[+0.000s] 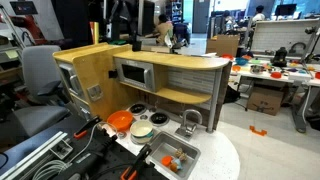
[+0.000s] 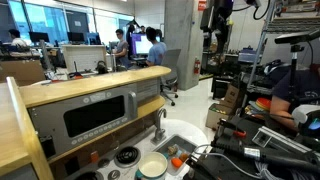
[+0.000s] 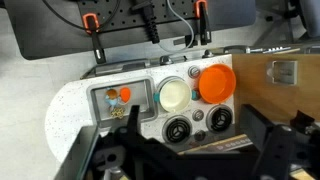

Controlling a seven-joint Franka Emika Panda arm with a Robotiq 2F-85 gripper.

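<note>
High above the toy kitchen, my gripper stands open, its dark fingers far apart at the bottom of the wrist view with nothing held between them. Below lies a sink (image 1: 195, 168) with small orange and other items (image 3: 124, 96) in it. A cream bowl (image 3: 174, 95) sits beside the sink, and an orange bowl (image 3: 216, 83) is next to it. Both bowls look empty. Two burners (image 3: 177, 130) are on the counter near the bowls. In exterior view 2 the cream bowl (image 2: 153, 165) shows at the bottom; the orange bowl cannot be made out there.
A faucet (image 1: 188, 123) rises behind the sink. Behind the counter stand a microwave (image 2: 100, 113) and a raised wooden shelf (image 1: 180, 61). A wooden cabinet (image 1: 88, 72) borders the orange bowl's side. The white counter end (image 3: 70, 110) beyond the sink is bare.
</note>
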